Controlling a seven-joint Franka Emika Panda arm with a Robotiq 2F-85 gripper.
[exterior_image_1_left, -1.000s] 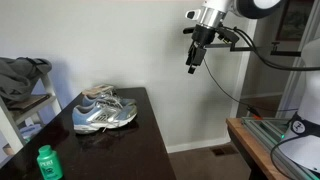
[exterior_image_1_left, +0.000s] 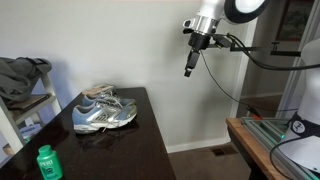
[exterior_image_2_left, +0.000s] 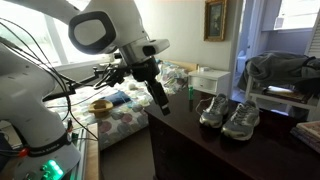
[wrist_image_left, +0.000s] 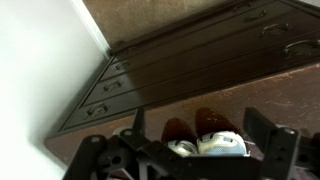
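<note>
Side by side on the dark dresser top (exterior_image_1_left: 120, 148) stands a pair of grey-white running shoes (exterior_image_1_left: 104, 112). Exterior view 2 also has the shoes (exterior_image_2_left: 241, 121), right of the arm. My gripper is open in the wrist view, its dark fingers wide apart with nothing held. Part of each shoe (wrist_image_left: 220, 143) shows beyond and below that gap. From exterior view 1, the gripper hangs in the air to the right of the dresser, higher than the shoes and clear of them.
A small green bottle (exterior_image_1_left: 49, 162) stands at the dresser's near left. Grey cloth (exterior_image_1_left: 20, 78) lies on a white rack (exterior_image_1_left: 15, 130) at the left. Drawer fronts with handles (wrist_image_left: 130, 75) cross the wrist view. Much of the dresser top is bare.
In exterior view 1 the gripper has shifted very slightly to the left. The shoes and the bottle have stayed in place.
</note>
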